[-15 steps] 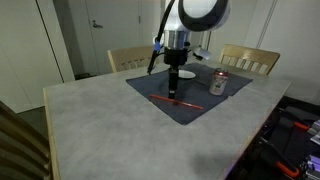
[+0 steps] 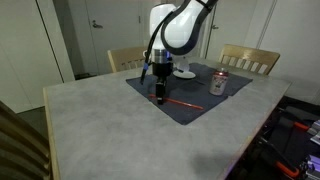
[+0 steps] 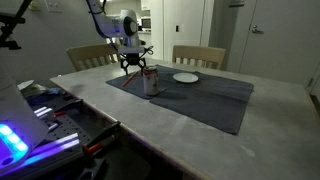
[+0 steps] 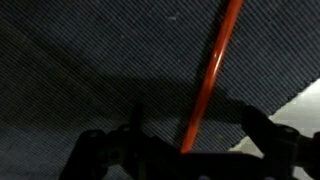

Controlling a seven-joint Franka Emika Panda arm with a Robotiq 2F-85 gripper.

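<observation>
On the dark cloth (image 2: 190, 117) lies a thin red stick (image 2: 187, 103), slanting slightly in exterior view 1. My gripper (image 2: 160, 97) is low over the stick's left part, pointing down. From the wrist, the red stick (image 4: 213, 72) runs from the top edge down between the two spread fingers. They are open, with a gap on each side of the stick. The stick's lower end passes out of sight behind the gripper's dark parts. Exterior view 2 has the gripper (image 3: 131, 64) small and far off, beyond the can.
A can (image 2: 218, 84) stands on the cloth to the right. Behind the arm sits a white plate (image 2: 184, 74). Bare pale table (image 2: 95, 125) stretches to the left and front. Chairs (image 3: 200, 55) stand round the table.
My gripper has shifted left along the stick in exterior view 1 and appears slightly lower. The stick, can and plate have stayed where they were.
</observation>
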